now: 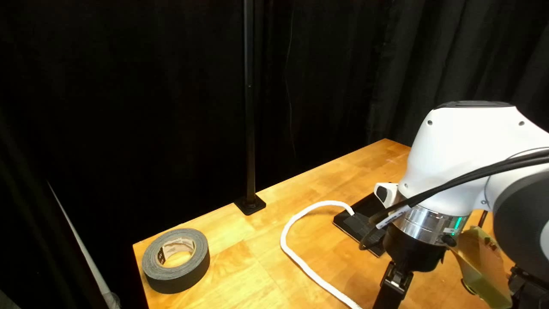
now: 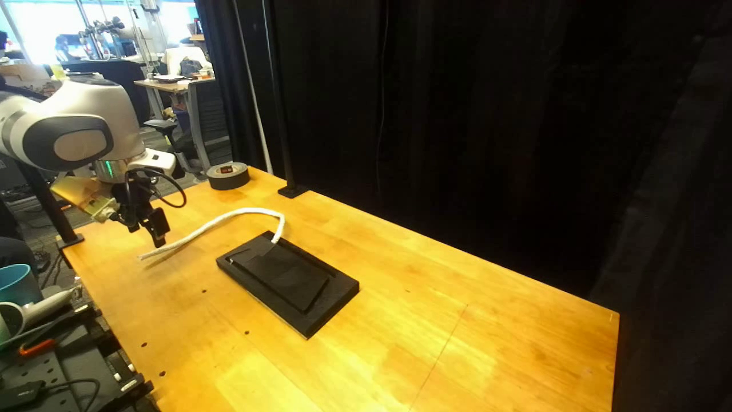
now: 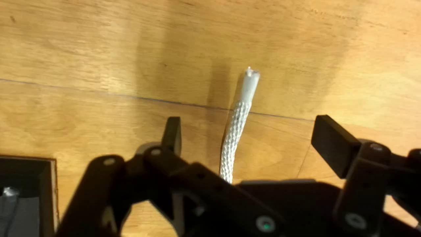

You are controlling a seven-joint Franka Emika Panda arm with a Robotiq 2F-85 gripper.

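A white braided cord point(image 2: 237, 214) curves over the table, one end meeting a black rectangular tray-like board point(image 2: 336, 302). In the wrist view the cord's free end point(image 3: 238, 118), with a smooth pale tip, lies on the wood between the two spread fingers, touching neither. My gripper is open and empty, above that end. From the second exterior view, the gripper point(image 2: 159, 237) hangs just over the cord's near end. The fingertips drop below the picture's lower edge in the first exterior view.
A roll of dark tape point(image 1: 177, 275) rests at the table's far corner. A black post stands on a base plate point(image 1: 250, 205) at the table edge, with dark curtains behind. The right part of the table point(image 2: 494, 343) is clear.
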